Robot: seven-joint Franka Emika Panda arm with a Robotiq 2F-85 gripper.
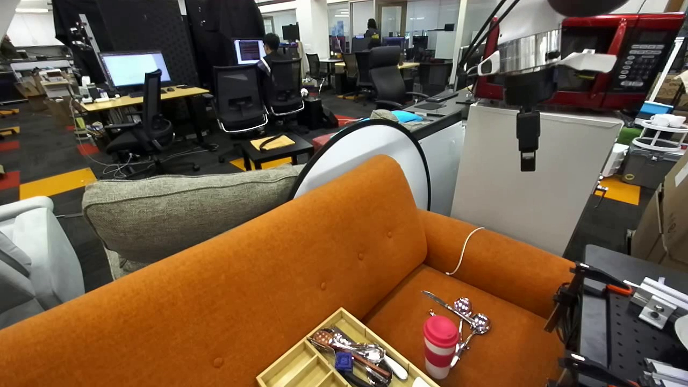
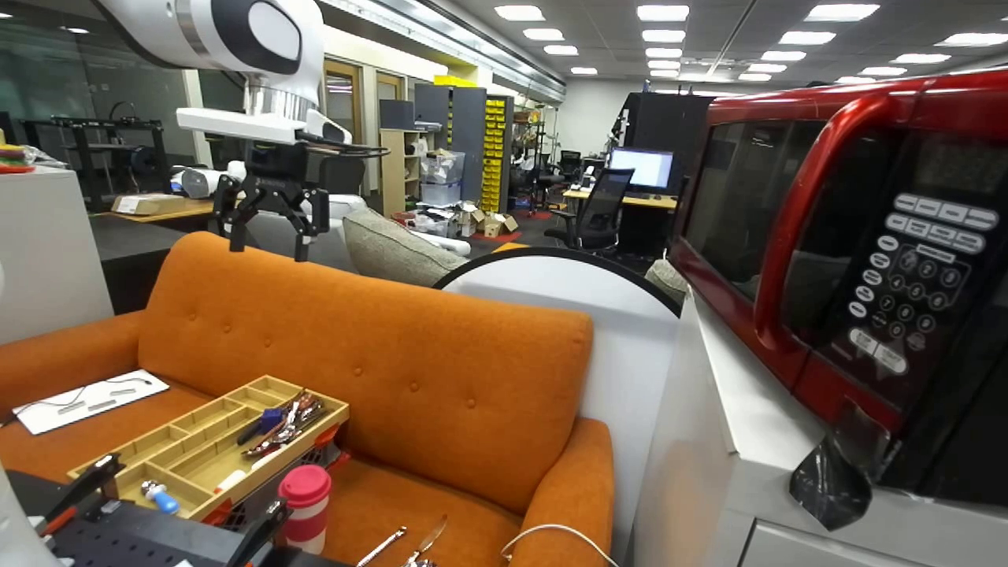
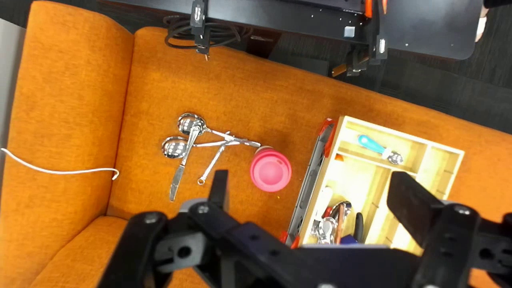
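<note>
High above the orange sofa, my gripper [image 2: 269, 244] points downward with its fingers wide apart. The wrist view shows bare space between its black fingers, so it holds nothing. Below it on the seat stands a pink-lidded cup [image 3: 271, 170], upright, with pink and white bands in exterior view 1. Beside the cup lie two metal ladles [image 3: 191, 124], a knife [image 3: 177, 182] and a thin utensil [image 3: 211, 165], partly crossing. The wooden divided tray [image 3: 336, 144] holds mixed utensils, and a blue-handled tool [image 3: 372, 144] occupies one compartment. My gripper's body hides the tray's lower part in the wrist view.
A white cord [image 1: 465, 248] drapes over the sofa arm. The red microwave [image 2: 850, 236] stands on a pale cabinet. Black clamps [image 3: 197, 24] grip the dark table's edge by the seat. The white board [image 2: 90, 402] lies at the sofa's far end.
</note>
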